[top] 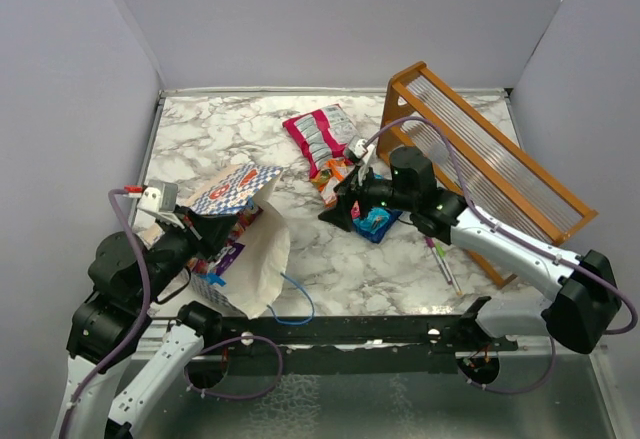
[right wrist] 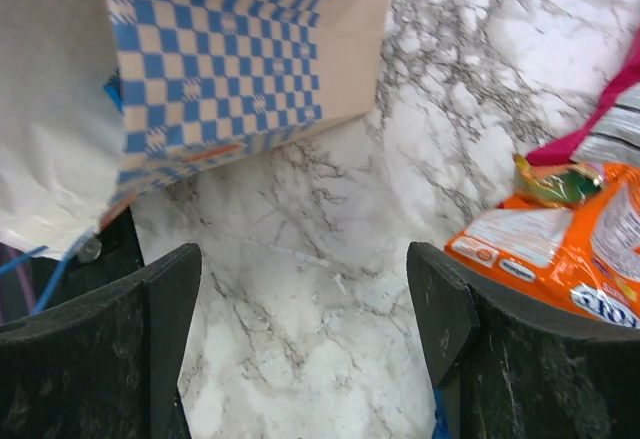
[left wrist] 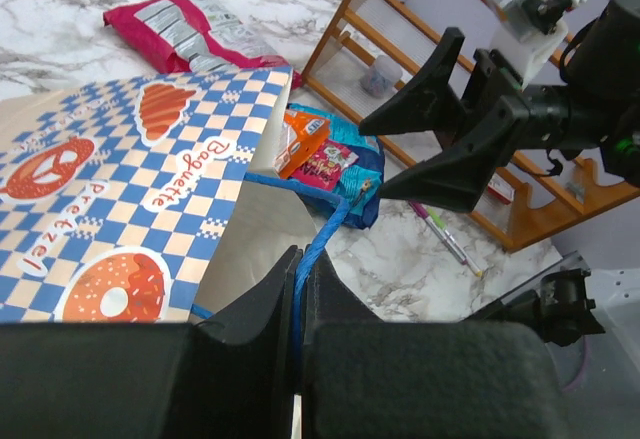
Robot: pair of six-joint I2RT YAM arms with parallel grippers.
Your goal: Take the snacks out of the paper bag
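Observation:
The patterned paper bag (top: 267, 249) lies on its side at the left, its mouth facing right. Inside show a purple snack packet (top: 228, 257) and some red packaging, partly hidden by the bag's flap and my left arm. My left gripper is shut on the bag's blue cord handle (left wrist: 322, 239), which runs between its fingers. Right of the bag, my right gripper hangs open and empty over the table. Outside the bag lie a pink snack bag (top: 318, 135), an orange packet (right wrist: 600, 249) and a blue snack bag (top: 378, 223).
A wooden rack (top: 480, 159) leans at the right. Two pens (top: 443, 264) lie in front of it. Bare marble tabletop (top: 345, 279) shows between the bag and the pens. A second blue cord handle (top: 303, 299) loops at the front of the bag.

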